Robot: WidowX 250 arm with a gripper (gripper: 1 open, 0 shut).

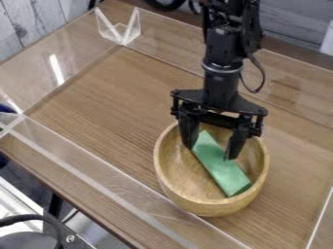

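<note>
A wooden bowl (185, 195) sits on the table at centre right, holding a green oblong object (225, 171) lying diagonally. My black gripper (212, 137) hangs over the bowl from the top, its two fingers spread open on either side of the green object's upper end. Whether they touch it cannot be told; the far end of the object is partly hidden by the gripper.
The wooden table (92, 126) is mostly clear to the left. A clear plastic V-shaped piece (120, 27) stands at the back left. A dark cable or object lies at the bottom left.
</note>
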